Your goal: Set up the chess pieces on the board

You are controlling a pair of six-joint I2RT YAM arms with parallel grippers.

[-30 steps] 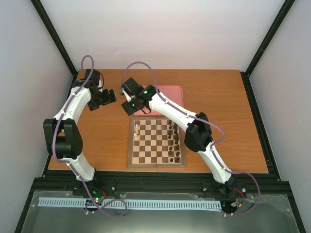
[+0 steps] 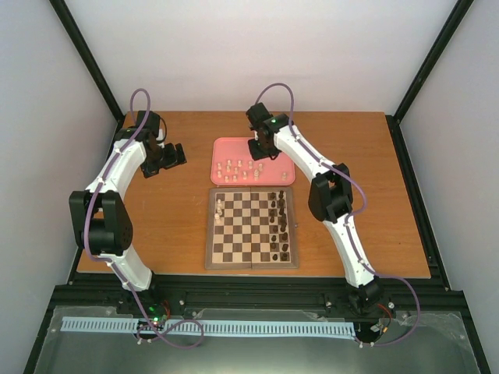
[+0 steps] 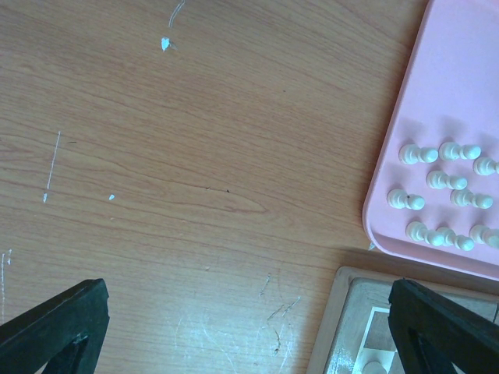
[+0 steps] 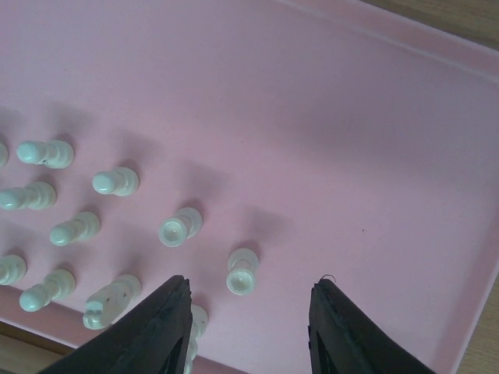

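The chessboard (image 2: 210, 234) lies below the pink tray (image 2: 226, 146) in the top view. Dark pieces (image 2: 274, 229) line its right side; a few white ones (image 2: 219, 204) stand at its upper left. More white pieces (image 2: 229, 166) stand upright in the tray. Over the tray hangs my right gripper (image 2: 255, 158). In the right wrist view its fingers are apart with nothing between the fingertips, and a white piece (image 4: 242, 272) stands a little beyond them. My left gripper is open and empty above bare wood, left of the tray.
Bare table (image 2: 359, 156) spreads to the right of the tray and board. The tray's raised rim (image 3: 382, 171) runs close to the board's top edge. The tray's upper part is empty of pieces.
My right arm has swung right and up, from the tray's lower left corner to over its right half. In the last moment it moved a long way. The left arm and board look the same.
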